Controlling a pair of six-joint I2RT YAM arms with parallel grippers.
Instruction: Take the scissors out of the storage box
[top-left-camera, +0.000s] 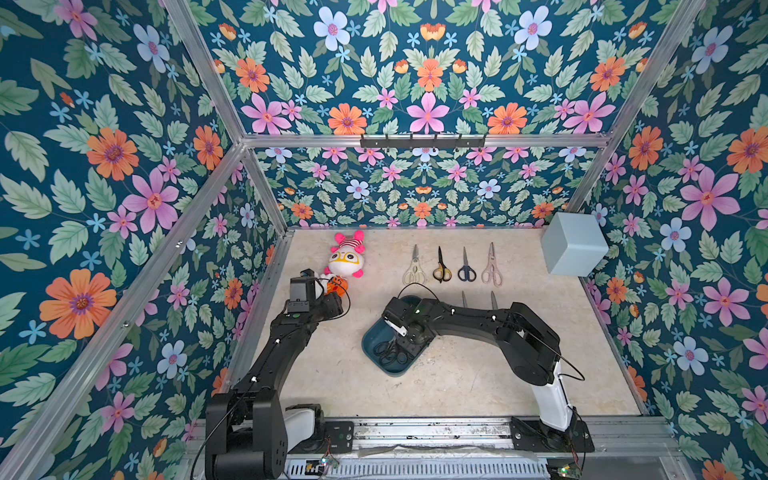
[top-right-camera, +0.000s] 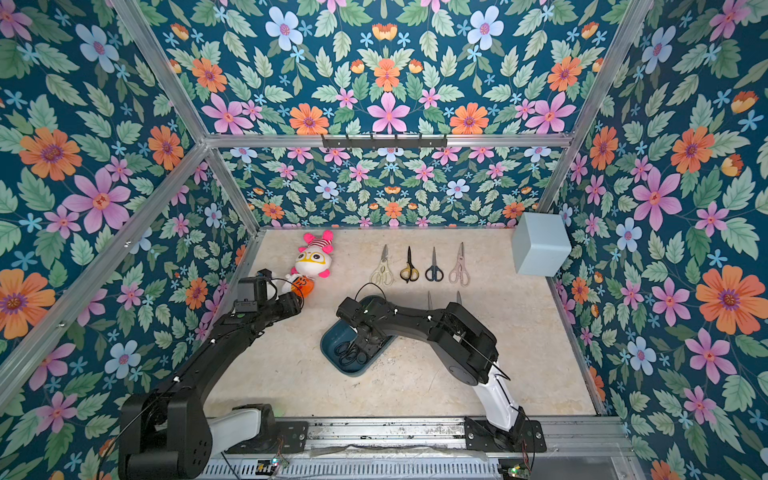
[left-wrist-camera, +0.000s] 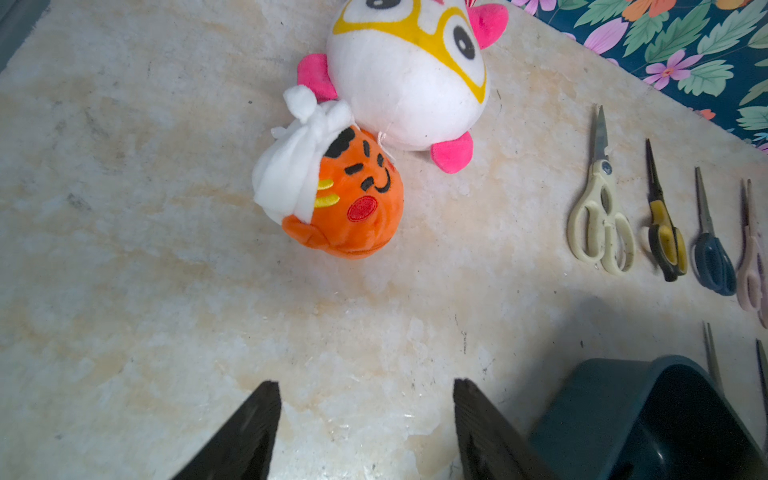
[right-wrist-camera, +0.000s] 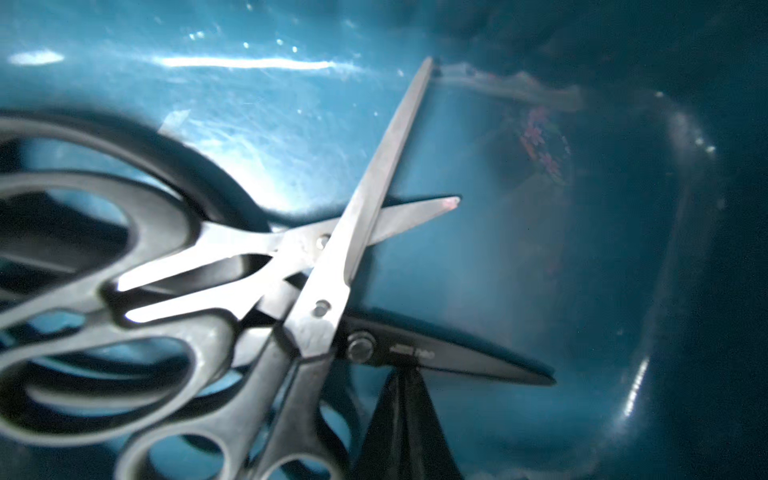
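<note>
Several dark- and grey-handled scissors (right-wrist-camera: 160, 352) lie piled in the teal storage box (top-left-camera: 376, 356), their blades crossing in the right wrist view. My right gripper (top-left-camera: 404, 340) reaches down into the box; in the right wrist view one dark finger touches or overlaps the black blade, and whether anything is between the fingers is unclear. My left gripper hangs open above the table, left of the box, near the orange plush toy (left-wrist-camera: 352, 200), with nothing between its fingers.
A row of scissors (top-left-camera: 468, 268) lies along the back, with more partly hidden behind the right arm. A white-and-pink plush toy (top-left-camera: 345, 260) sits back left, a pale blue cube (top-left-camera: 572, 244) back right. The table's right front is fairly clear.
</note>
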